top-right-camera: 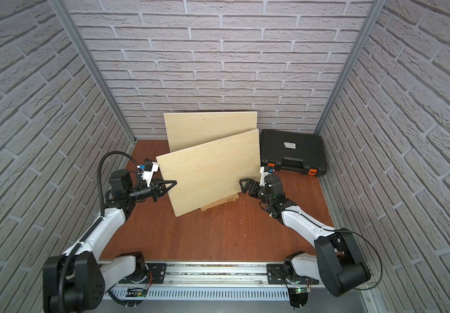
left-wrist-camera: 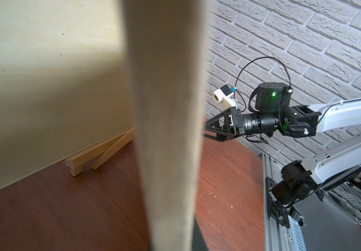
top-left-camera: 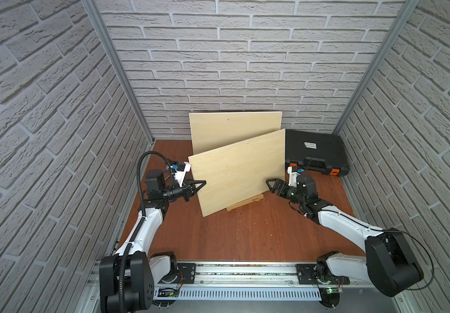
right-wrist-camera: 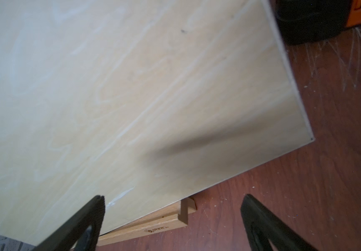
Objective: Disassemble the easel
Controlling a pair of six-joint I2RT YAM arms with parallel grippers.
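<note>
A large pale board [top-left-camera: 240, 169] leans slanted in front of a second board [top-left-camera: 235, 124]. Beneath its lower edge lies a wooden easel bar [top-left-camera: 244, 203], with another slat angled beside it in the left wrist view. My left gripper [top-left-camera: 199, 184] is shut at the front board's left edge [left-wrist-camera: 165, 125], which fills the middle of the left wrist view and hides most of the fingers. My right gripper stands open in front of the board near its lower right part, with nothing between its fingers.
A black case [top-left-camera: 313, 151] with orange latches lies at the back right. The wooden table [top-left-camera: 235, 237] is bare in front of the boards and to the right, below my right gripper. Brick-patterned walls enclose the back and sides.
</note>
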